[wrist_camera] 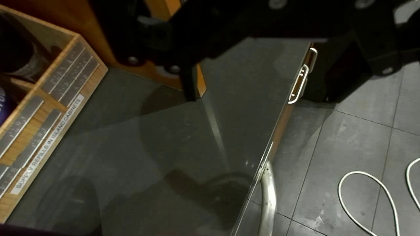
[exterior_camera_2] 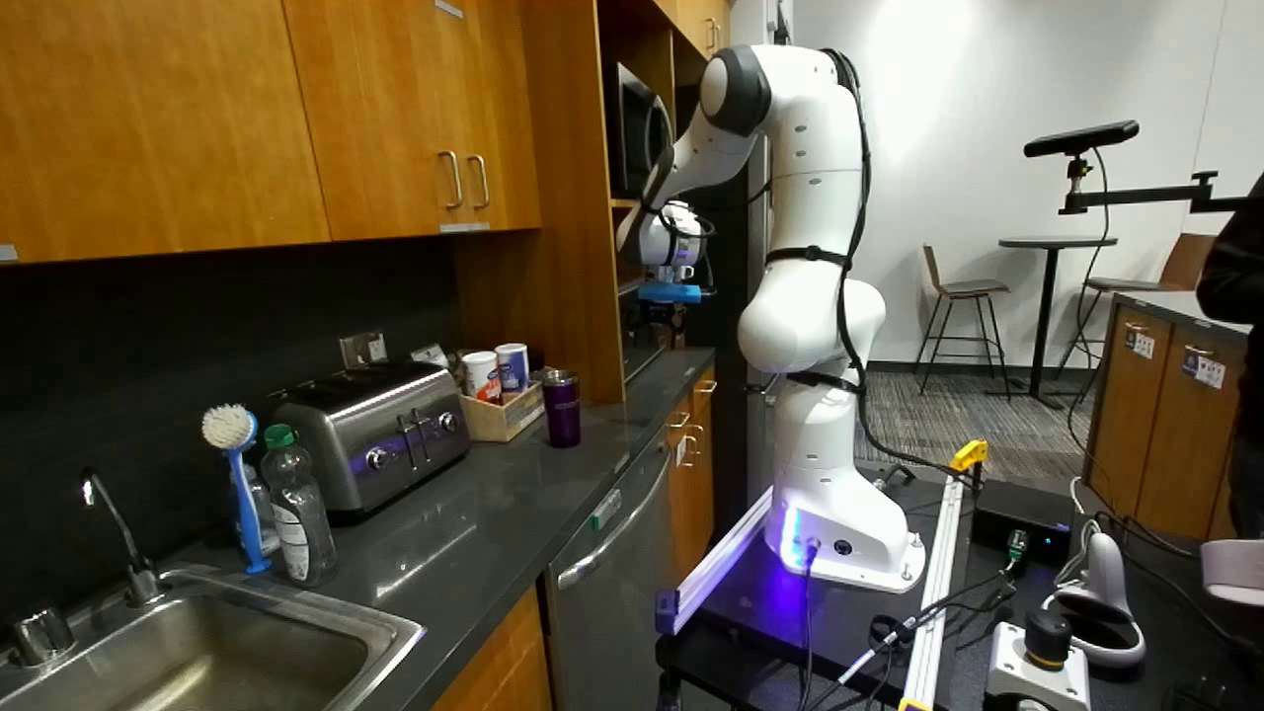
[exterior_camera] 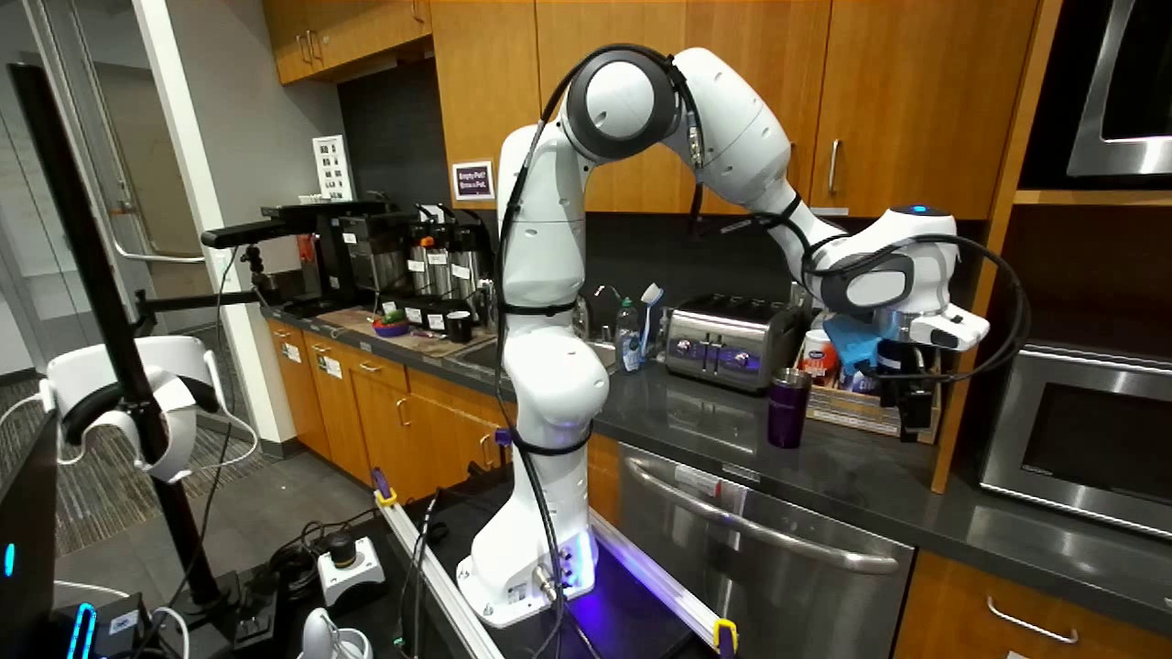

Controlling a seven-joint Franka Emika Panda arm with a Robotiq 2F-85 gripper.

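Note:
My gripper is open in the wrist view, its dark fingers [wrist_camera: 190,84] wide apart with nothing between them. Exterior view 1 has it [exterior_camera: 912,412] above the counter, in front of the wooden supply box [exterior_camera: 862,410]. A purple tumbler [exterior_camera: 786,408] with a metallic rim stands upright on the counter, to the left of the gripper and apart from it. In exterior view 2 the tumbler [exterior_camera_2: 562,411] is beside the box [exterior_camera_2: 507,416], which holds white canisters [exterior_camera_2: 481,377]. Only the box's labelled side [wrist_camera: 59,114] and part of its contents show in the wrist view.
A steel toaster [exterior_camera_2: 376,433] stands left of the box, with a green-capped bottle [exterior_camera_2: 298,510] and a brush [exterior_camera_2: 243,486] near the sink [exterior_camera_2: 355,616]. A wooden panel [exterior_camera: 975,362] rises beside the gripper, with a microwave [exterior_camera: 1082,439] beyond. The front counter [exterior_camera: 703,423] has bare room.

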